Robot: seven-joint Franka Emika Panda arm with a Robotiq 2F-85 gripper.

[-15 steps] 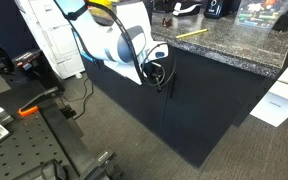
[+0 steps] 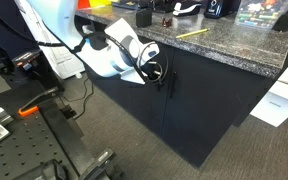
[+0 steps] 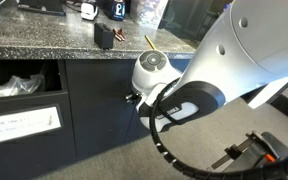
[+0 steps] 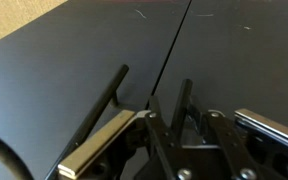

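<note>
Two dark cabinet doors meet at a vertical seam below the counter, with my gripper (image 2: pixel 158 77) close in front of them. In the wrist view the left door handle (image 4: pixel 108 92) runs down beside and partly behind one of the fingers (image 4: pixel 99 144). The right door handle (image 4: pixel 183 97) rises between my spread fingers, and its lower part is hidden by the gripper's body. Part open, the gripper shows no clear grip on either handle; contact cannot be told. From the other side, the gripper (image 3: pixel 134 99) is small and dark against the cabinet front (image 3: pixel 96 105).
Above the doors, the speckled countertop (image 2: pixel 242 47) carries a yellow stick (image 2: pixel 192 33), a clear plastic box (image 2: pixel 264 12) and several dark items. An open shelf (image 3: pixel 14 82) lies to one side. Floor (image 2: pixel 134 150) before the doors is clear.
The white arm has swung lower and toward the left in exterior view 1, and its wrist has turned. The gripper has stayed near the handles. Both doors look unmoved.
</note>
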